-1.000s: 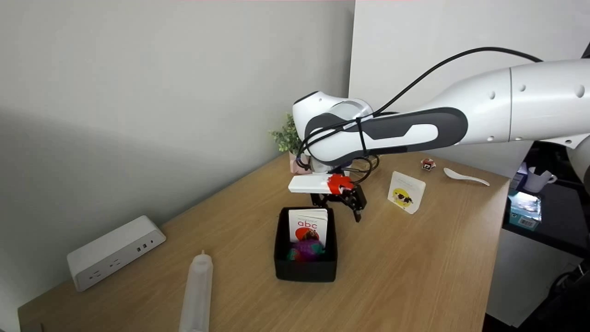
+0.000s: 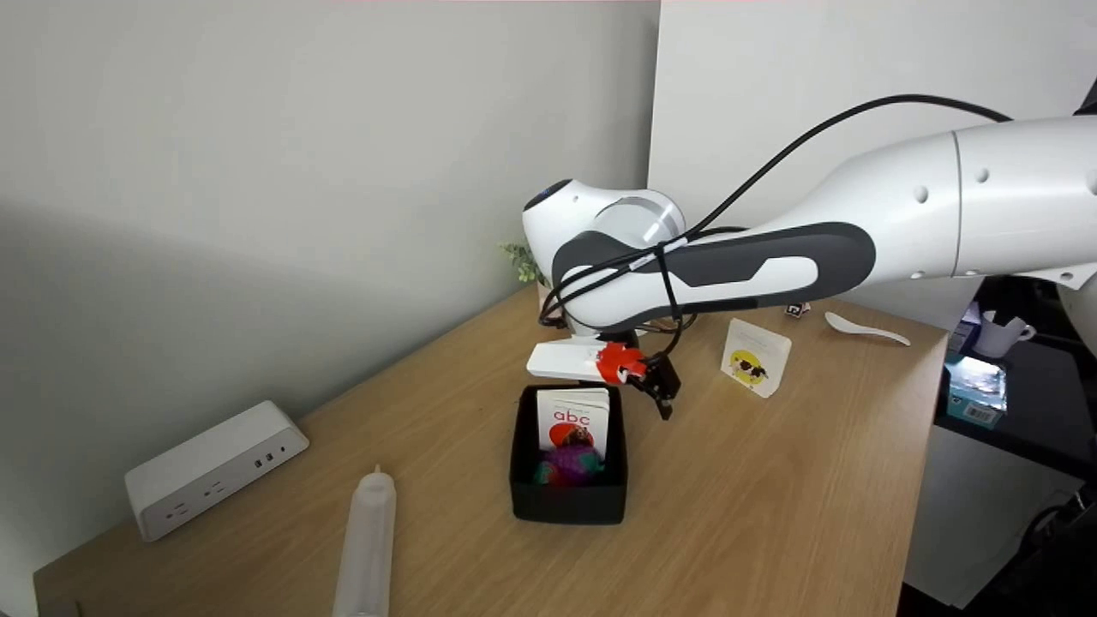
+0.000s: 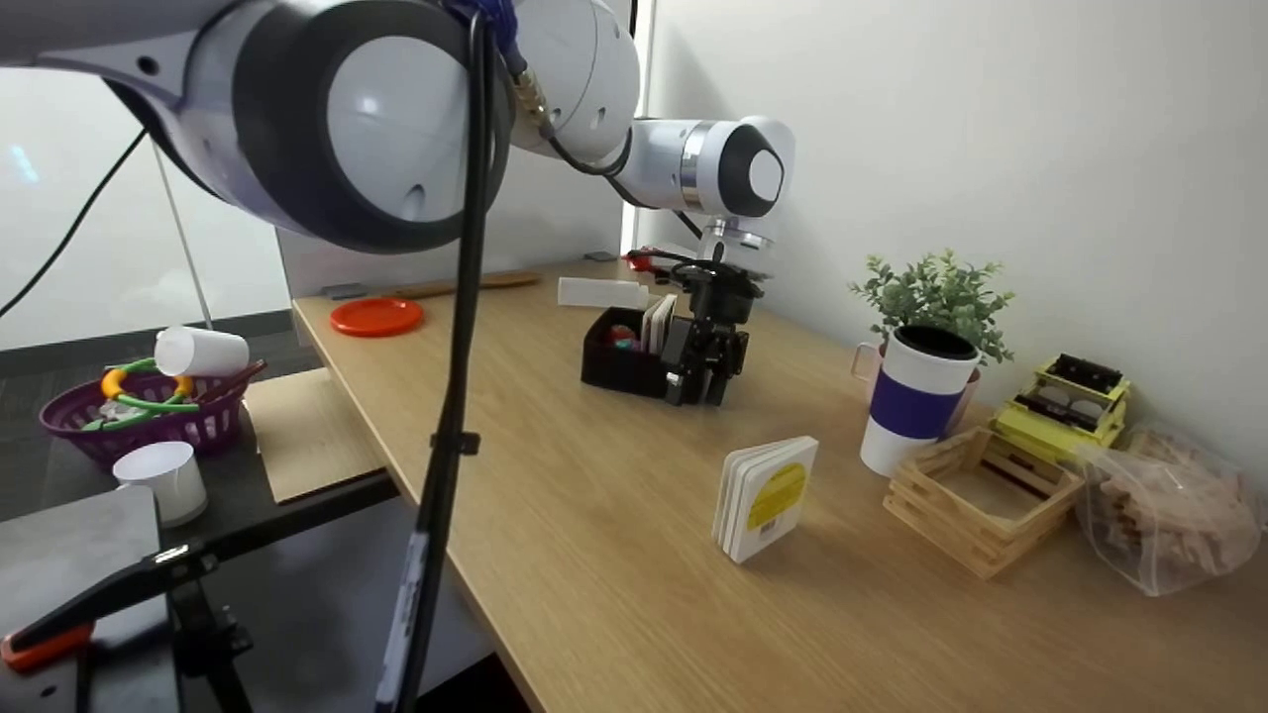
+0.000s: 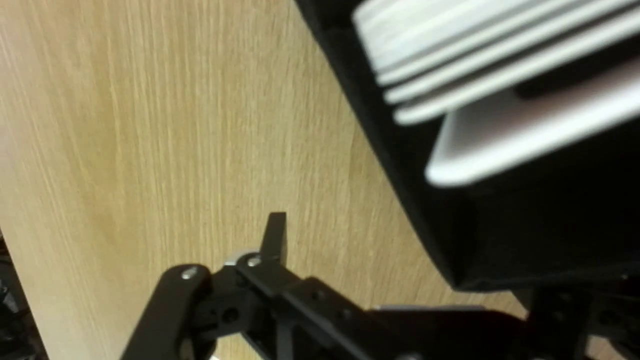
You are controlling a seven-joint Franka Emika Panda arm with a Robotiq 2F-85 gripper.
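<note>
A black box (image 2: 567, 504) stands on the table, holding several small board books (image 2: 572, 416), the front one marked "abc", and a purple-and-teal toy (image 2: 571, 466). In exterior view 2 my gripper (image 3: 697, 386) points down, low over the table right beside the box's book end. Its fingers are open with nothing seen between them. From the wrist view, the box's corner and white book edges (image 4: 468, 78) fill the upper right; one dark finger (image 4: 274, 237) shows over bare wood, while the other sits in shadow by the box corner. Whether that finger touches the box is unclear.
Another small book (image 3: 767, 499) stands upright nearer the camera in exterior view 2. A tumbler (image 3: 921, 410), a wooden crate (image 3: 981, 499) and a bag of wooden pieces (image 3: 1171, 511) line the wall. A white power strip (image 2: 216, 468) lies at left. The table's front middle is clear.
My arm and gripper have moved lower and slightly left in exterior view 1, closer to the box's back edge. The box, its contents and the separate book have stayed put.
</note>
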